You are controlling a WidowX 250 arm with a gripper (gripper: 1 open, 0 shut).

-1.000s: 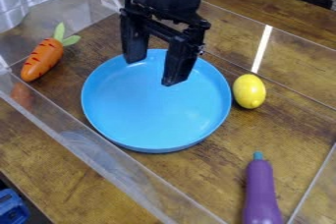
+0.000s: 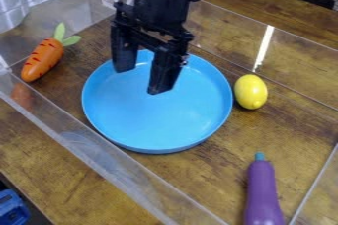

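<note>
My black gripper (image 2: pixel 145 63) stands open over the upper part of a round blue plate (image 2: pixel 156 116), its two fingers spread apart with nothing seen between them. A toy carrot (image 2: pixel 42 59) lies to the left of the plate. A yellow lemon-like object (image 2: pixel 250 92) sits just right of the plate, and a purple eggplant-like toy (image 2: pixel 260 194) lies at the lower right.
The wooden table (image 2: pixel 119 187) is bare at the bottom and upper right. A clear plastic wall runs diagonally along the lower left, with a blue object (image 2: pixel 10 209) in the corner.
My gripper has shifted a little to the left over the plate. The toys and plate are unmoved.
</note>
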